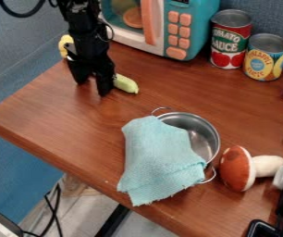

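My black gripper [92, 81] is low over the back left of the wooden table [70, 125]. A pale green-yellow vegetable [124, 83], perhaps corn, lies just right of its fingers, partly hidden by them. A yellow object [65, 43] is behind the gripper. Whether the fingers are open or shut on anything is unclear.
A toy microwave [181, 23], tomato can [229, 42] and yellow can [266, 60] line the back. A blue cloth [156, 157] drapes over a steel pot [196, 132] at front, beside a toy mushroom [243, 168]. The left of the table is otherwise clear.
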